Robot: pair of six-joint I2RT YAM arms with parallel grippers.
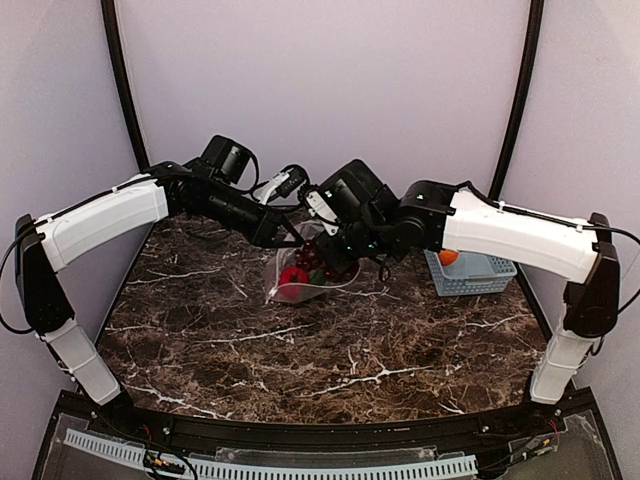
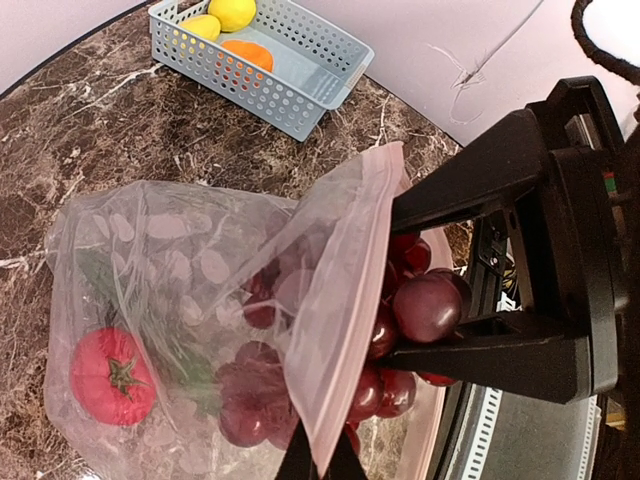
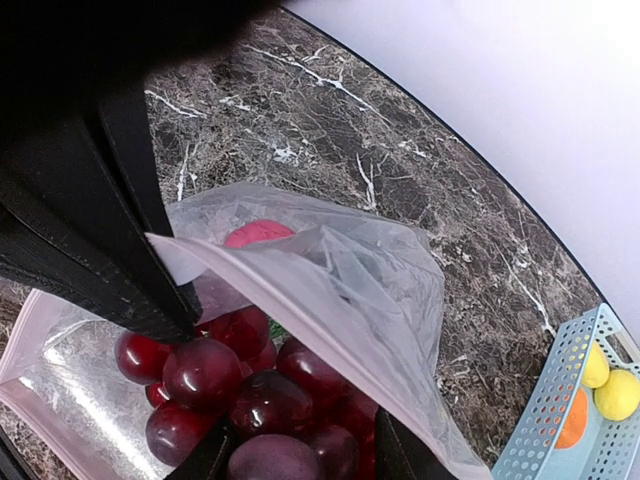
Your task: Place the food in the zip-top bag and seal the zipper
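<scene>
The clear zip top bag (image 1: 290,298) lies on the marbled table with its mouth spread, and a red tomato (image 2: 112,375) rests deep inside. My left gripper is shut on the bag's rim, holding up one edge. Dark red grapes (image 3: 203,372) bunch at the mouth, with several more showing through the film (image 2: 243,418). Inside the opening, my right gripper has its fingers (image 2: 490,350) apart around some grapes. In the right wrist view its fingertips (image 3: 397,450) sit low among the fruit. Something green shows faintly under the film.
A blue-grey perforated basket (image 1: 470,290) stands at the right, holding an orange fruit (image 2: 248,54) and yellow fruits (image 2: 232,12). The front of the table is clear. Both arms crowd close together over the bag.
</scene>
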